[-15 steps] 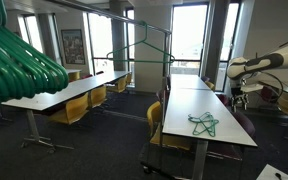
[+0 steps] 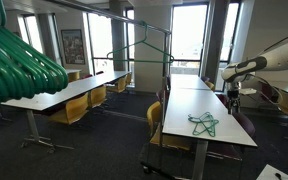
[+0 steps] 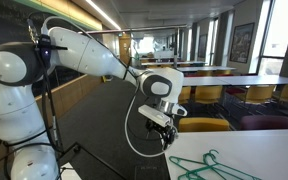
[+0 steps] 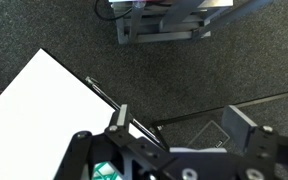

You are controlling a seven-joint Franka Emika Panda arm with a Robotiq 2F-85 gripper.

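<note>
Green hangers [image 2: 203, 124] lie in a loose pile on the near end of the white table in exterior view 1; exterior view 2 shows the hangers [image 3: 212, 165] at its lower right. My gripper [image 2: 235, 99] is off the table's right side, above the floor and clear of the pile. In the wrist view the gripper stands open over dark carpet, nothing between its fingers. A bit of green hanger [image 4: 105, 171] shows at the bottom, partly hidden by the gripper body. One green hanger [image 2: 142, 44] hangs apart on the rack.
Many green hangers [image 2: 19, 65] crowd the rack at the left of exterior view 1. The rack's metal post [image 2: 165, 90] stands in front of the white table [image 2: 189, 103]. Yellow chairs [image 2: 154, 116] line its left side. Most of the tabletop is bare.
The arm has moved slightly left in exterior view 1, bringing the gripper nearer the table's edge and a little lower. The hangers lie as before.
</note>
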